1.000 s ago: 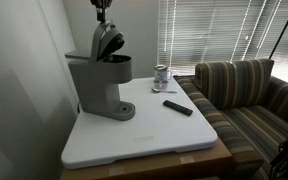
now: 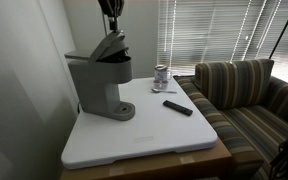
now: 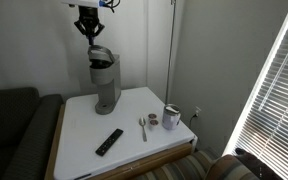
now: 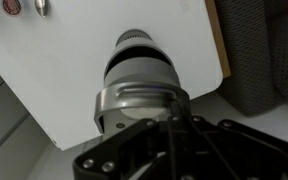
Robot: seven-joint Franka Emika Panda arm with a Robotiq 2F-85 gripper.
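A grey pod coffee maker [image 2: 96,85] stands upright at the far left of the white table [image 2: 149,135]. Its lid [image 2: 109,46] is tilted partway up, leaving a dark gap above the brewing head. My gripper [image 2: 112,28] is shut and points down at the lid's upper edge, touching it or very close; nothing shows between its fingers. The second exterior view has the gripper [image 3: 90,40] just above the lid [image 3: 101,53]. From the wrist, the lid's rounded silver rim [image 4: 139,95] fills the middle, and the dark fingers partly hide its near side.
A can-like container [image 2: 161,74], a spoon [image 2: 165,91] and a black remote [image 2: 178,107] lie or stand to the maker's right. Small round pods [image 3: 153,119] sit near the container. A striped armchair [image 2: 234,85] borders the table; its front area is clear.
The lid has swung lower from a more upright tilt. My gripper has moved a little to the right in exterior view 1, along with the lid. The other objects stay put.
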